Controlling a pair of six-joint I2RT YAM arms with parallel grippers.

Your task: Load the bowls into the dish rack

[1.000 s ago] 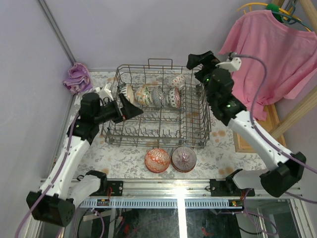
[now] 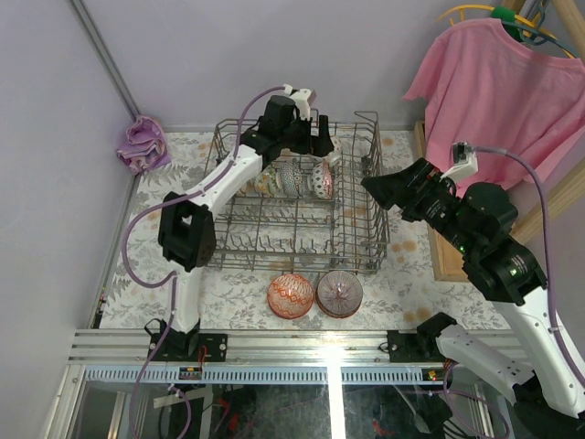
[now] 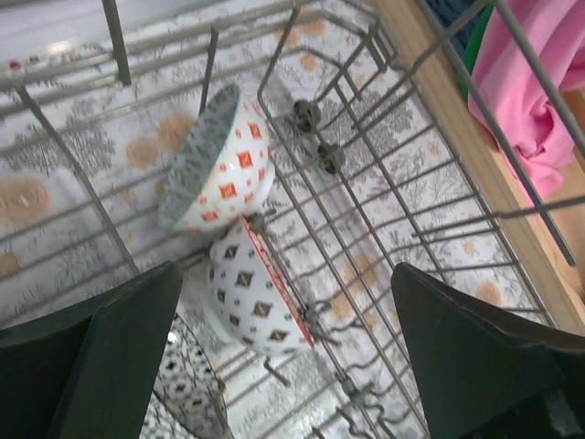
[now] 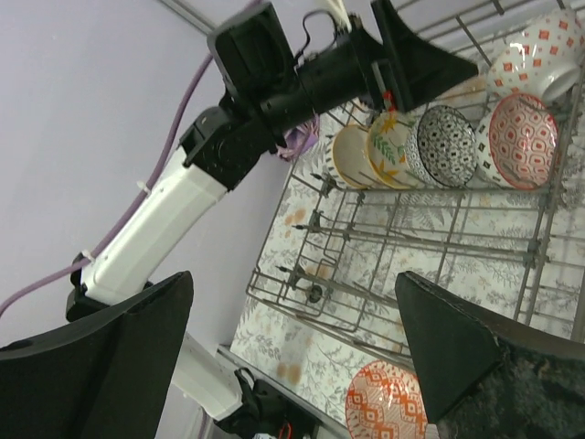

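Note:
Several bowls stand on edge in a row in the back of the wire dish rack [image 2: 302, 247]. In the left wrist view a bowl with orange marks [image 3: 239, 169] leans, tilted, beside a bowl with dark diamonds and a red rim [image 3: 256, 291]. My left gripper [image 2: 322, 137] hangs open over the right end of the row, nothing between its fingers. To the rack's right, my right gripper [image 2: 393, 187] is open and empty. On the counter in front of the rack sit an orange patterned bowl [image 2: 291, 295] and a greyish-purple patterned bowl [image 2: 339, 294].
A pink shirt [image 2: 503, 91] hangs at the right above a wooden frame [image 2: 448, 261]. A purple cloth [image 2: 143, 144] lies at the back left. The rack's front half is empty of bowls.
My left gripper has swung right and back across the rack to the right end of the bowl row. My right arm has drawn back from the rack's back right corner toward the front right.

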